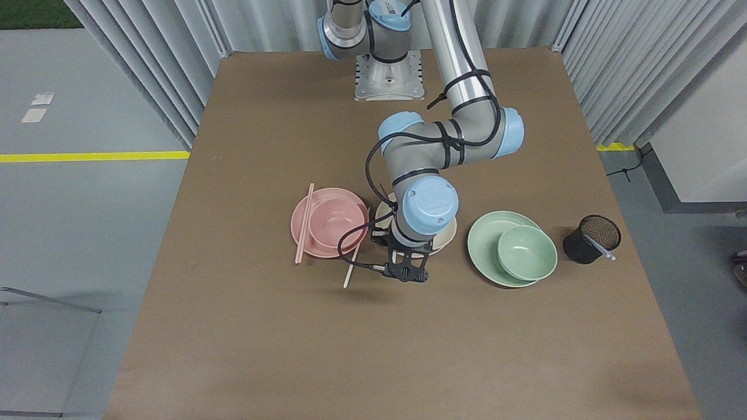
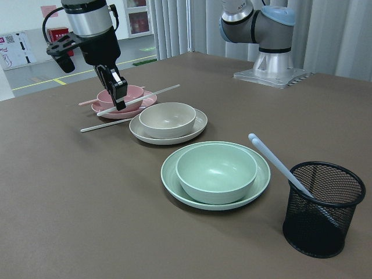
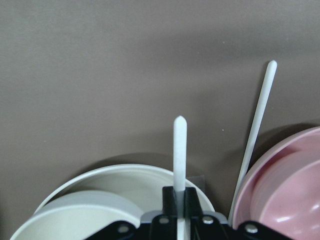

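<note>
My gripper is shut on a white chopstick (image 3: 179, 145), held raised above the cream plate and bowl, as the left and wrist views show. A second white chopstick (image 3: 259, 108) lies on the table between the cream set and the pink set. The cream bowl (image 2: 167, 120) sits on the cream plate (image 2: 195, 129). The pink bowl (image 1: 336, 218) rests on a pink plate (image 1: 301, 217), with pink chopsticks (image 1: 304, 224) across its left side. In the front view my wrist hides most of the cream set.
A green bowl (image 1: 527, 252) on a green plate (image 1: 485, 241) stands to the right, beside a black mesh cup (image 1: 580, 249) holding a pale stick. The front of the table (image 1: 399, 350) is clear. The arm's base stands at the back.
</note>
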